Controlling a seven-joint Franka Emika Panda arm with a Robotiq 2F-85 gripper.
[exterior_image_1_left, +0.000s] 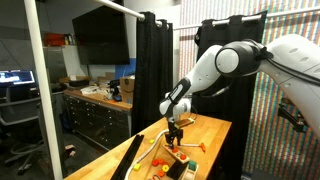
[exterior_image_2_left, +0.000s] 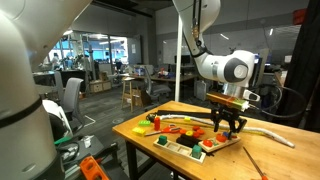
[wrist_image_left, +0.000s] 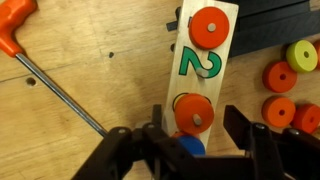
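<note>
A pale wooden number board with a green 2 runs up the middle of the wrist view. An orange disc lies at its upper end, and a second orange disc sits nearer to me. Just below that disc, a blue disc shows in part. My gripper is over this end of the board, its dark fingers spread on either side of the nearer orange disc, with visible room between. In exterior view 2 the gripper is low over the board; contact cannot be made out.
Loose orange and red discs and a yellow disc lie right of the board. A hex-key tool with an orange handle lies at left. Behind the board is a black bar.
</note>
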